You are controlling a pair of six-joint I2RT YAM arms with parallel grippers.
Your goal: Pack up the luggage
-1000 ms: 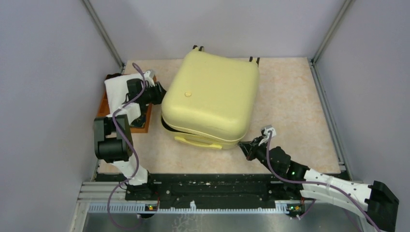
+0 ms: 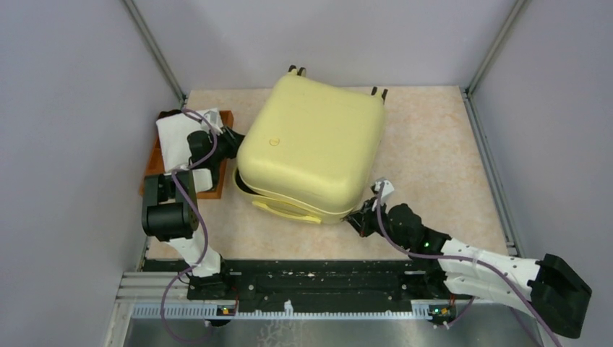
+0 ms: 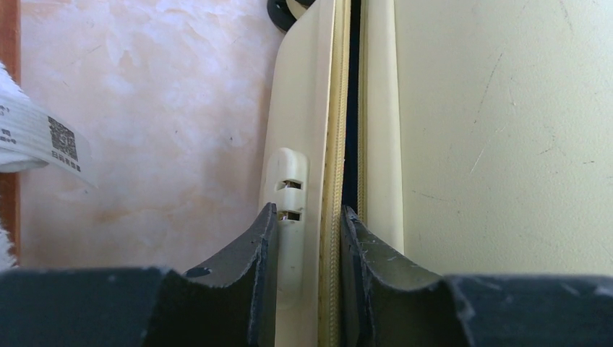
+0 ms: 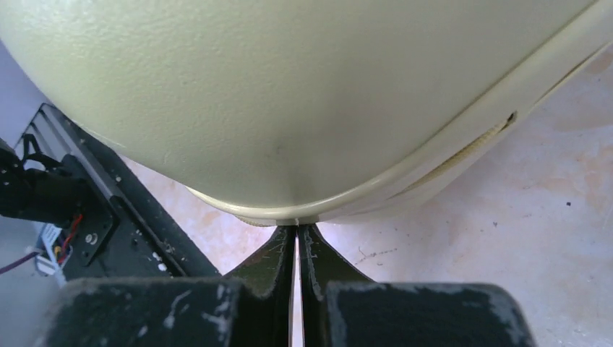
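A large yellow hard-shell suitcase (image 2: 311, 144) lies tilted across the table's middle, its lid down but a gap along the left and front edges. My left gripper (image 2: 237, 139) is at its left side. In the left wrist view its part-open fingers (image 3: 264, 242) straddle the lower shell's zipper edge (image 3: 332, 144), beside a latch piece (image 3: 290, 184). Seen from the right wrist, my right gripper is shut, its tips touching the suitcase's rounded front-right corner (image 4: 289, 211); nothing clear shows between them. The suitcase's inside is hidden apart from a dark strip.
A brown tray (image 2: 225, 119) with a white cloth (image 2: 173, 137) stands at the left under my left arm. Suitcase wheels (image 2: 379, 92) point to the back. Bare table (image 2: 441, 159) lies to the right.
The suitcase has shifted slightly left. My right gripper has moved left along with its front-right corner. The left gripper has come slightly toward the front and left.
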